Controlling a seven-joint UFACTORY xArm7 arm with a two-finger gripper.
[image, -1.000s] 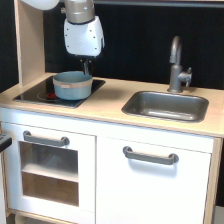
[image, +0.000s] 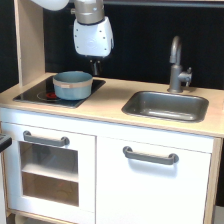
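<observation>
A blue-grey pot (image: 73, 88) stands upright on the black cooktop (image: 45, 92) at the left of the counter. The white arm comes down from the top of the view. Its small dark gripper (image: 96, 68) hangs just to the right of the pot, about level with or above its rim. Whether the two touch is unclear. The fingers are too small and dark against the black back wall to show whether they are open or shut.
A metal sink (image: 166, 106) with a grey faucet (image: 178, 66) is at the right. Bare wooden counter (image: 112, 98) lies between cooktop and sink. Below are an oven door with a bar handle (image: 47, 140) and a white cupboard with another handle (image: 150, 156).
The arm and gripper have shifted to the right, from over the pot's right rim to beside it. The pot has not visibly moved.
</observation>
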